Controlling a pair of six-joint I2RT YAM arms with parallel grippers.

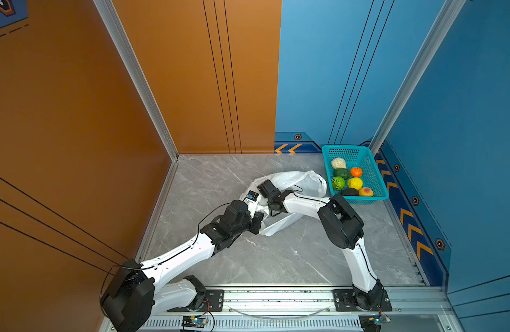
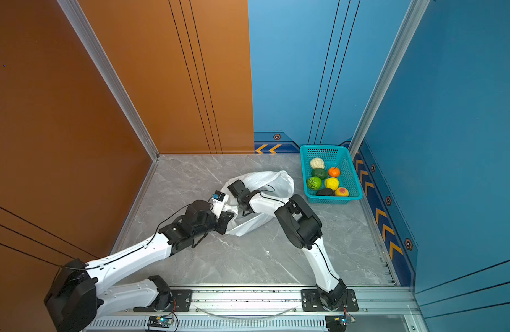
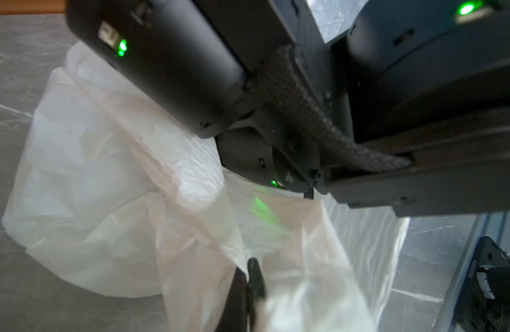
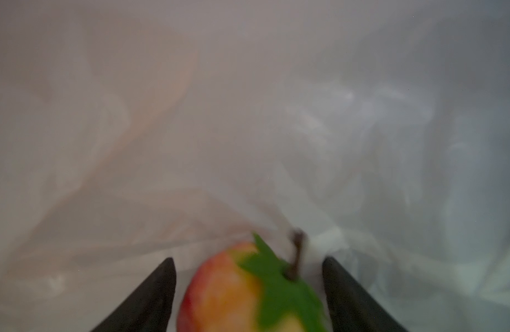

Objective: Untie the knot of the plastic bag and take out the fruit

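The white plastic bag lies open on the grey table. In the left wrist view my left gripper is shut at a crumpled fold of the bag; whether plastic is between its fingers is hard to tell. My right gripper is inside the bag, part open, its fingers either side of a red-yellow fruit with a green leaf and brown stem, blurred. In the top views the right wrist hides that fruit, and the two wrists are close together.
A teal basket with several fruits and vegetables stands at the back right, beside the bag. The table is clear at the left and along the front. Orange and blue walls enclose the area.
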